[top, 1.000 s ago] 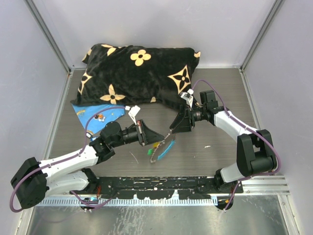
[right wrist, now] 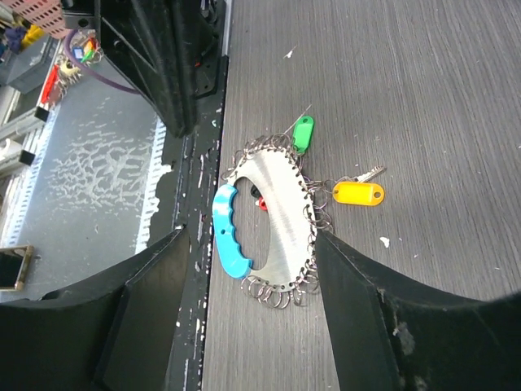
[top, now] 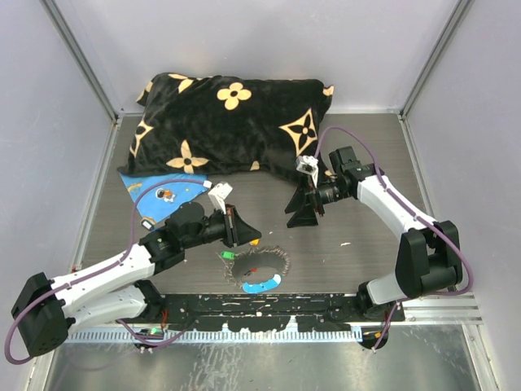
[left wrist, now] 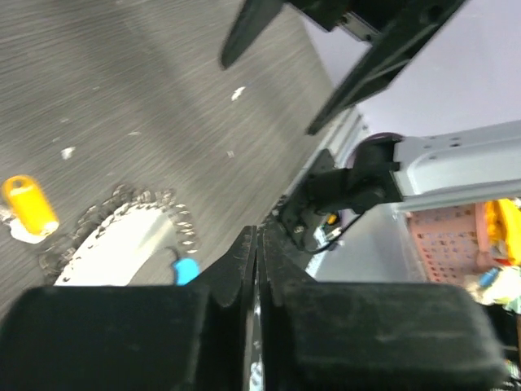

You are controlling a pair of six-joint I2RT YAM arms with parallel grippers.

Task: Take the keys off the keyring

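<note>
The keyring (right wrist: 285, 220), a curved metal plate ringed with small wire loops and a blue grip (right wrist: 232, 232), lies on the table's front part. A key (right wrist: 370, 173) with a yellow tag (right wrist: 358, 193) and a green tag (right wrist: 302, 133) lie at its edge; something small and red shows inside its opening. My left gripper (top: 242, 233) is above the keyring's back edge; in its wrist view the fingers meet at the tips, with nothing visible between them. My right gripper (top: 303, 210) stands open to the back right of the keyring, empty.
A black patterned pillow lies at the back, with a blue cloth (top: 155, 191) at left. The table's right part (top: 366, 252) is bare apart from small white specks. The front edge is close below the keyring.
A second ago the keyring was raised between the grippers; now it lies on the table. The left gripper has drawn slightly back to the left; the right has shifted a little.
</note>
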